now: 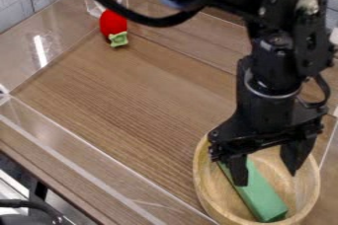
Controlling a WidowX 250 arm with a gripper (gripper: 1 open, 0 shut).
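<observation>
My black gripper is low over a round wooden bowl at the bottom right, its fingers open and reaching down inside it. A green bar-shaped object lies in the bowl between and below the fingers, its upper end partly hidden by the gripper.
A red round object with a green part sits at the back left near a clear edge. The wooden table is mostly bare in the middle and left. A transparent rim runs along the left and lower left.
</observation>
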